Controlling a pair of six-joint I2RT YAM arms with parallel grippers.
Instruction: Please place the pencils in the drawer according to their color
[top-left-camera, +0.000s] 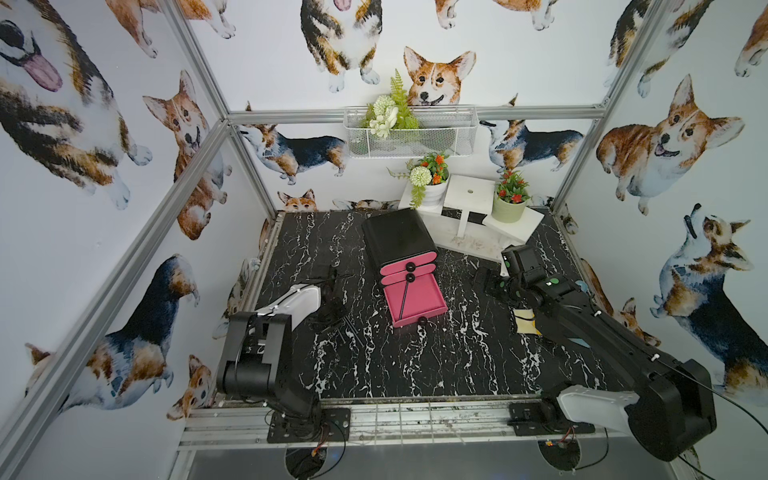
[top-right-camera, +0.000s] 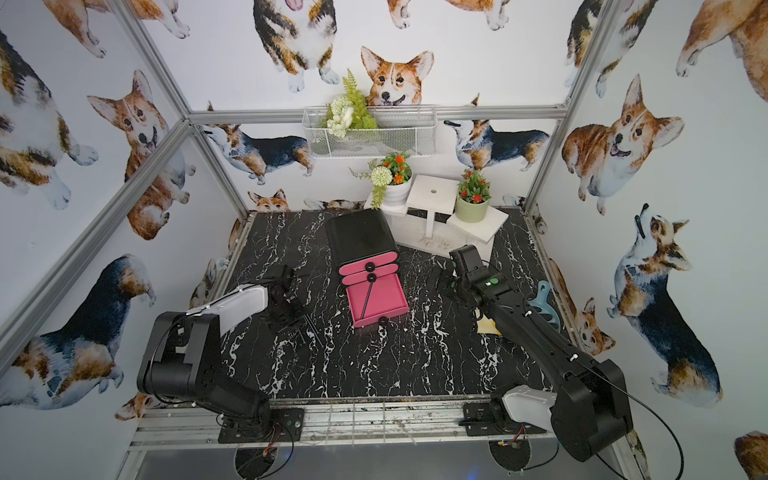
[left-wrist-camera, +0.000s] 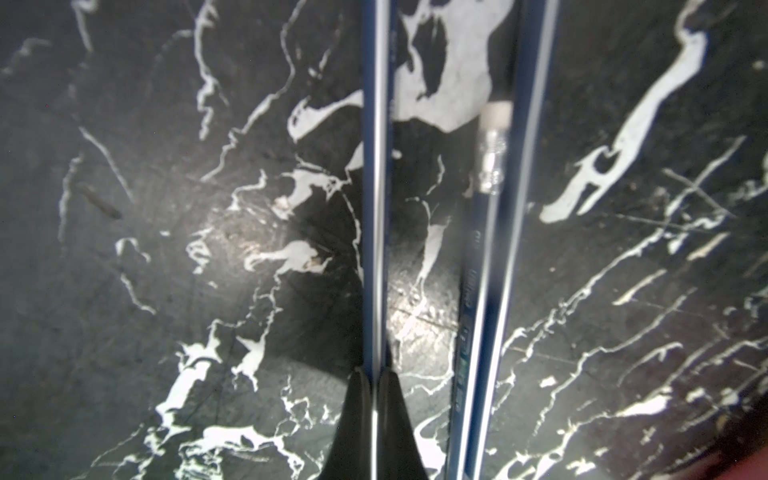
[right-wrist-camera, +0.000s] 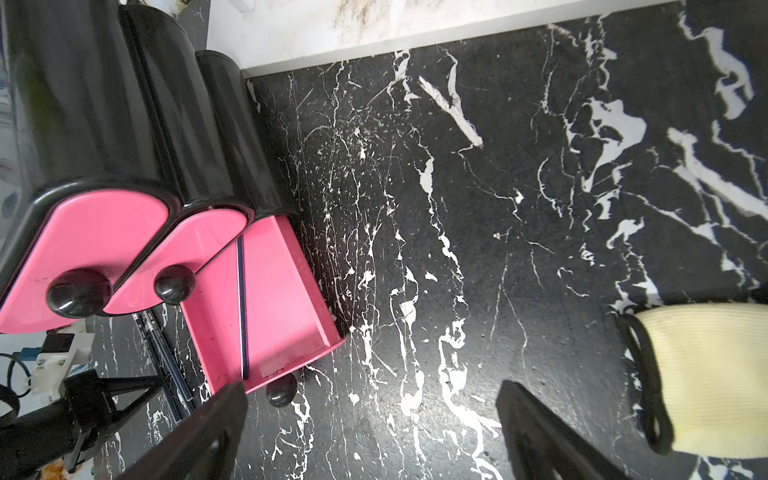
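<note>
The black cabinet (top-left-camera: 396, 236) has its pink bottom drawer (top-left-camera: 417, 302) pulled out, with a dark pencil (right-wrist-camera: 242, 312) lying inside. Left of the drawer, blue pencils (left-wrist-camera: 524, 144) lie on the table. My left gripper is shut right at one of them, seen from above in the left wrist view; whether the pencil is between its fingertips or under them is unclear. My right gripper stands open above the table right of the drawer, nothing between its fingers.
A cream pad (right-wrist-camera: 704, 376) and a blue object (top-right-camera: 542, 304) lie at the right. A white stand (top-left-camera: 472, 240) with potted plants is behind the cabinet. The table front is clear.
</note>
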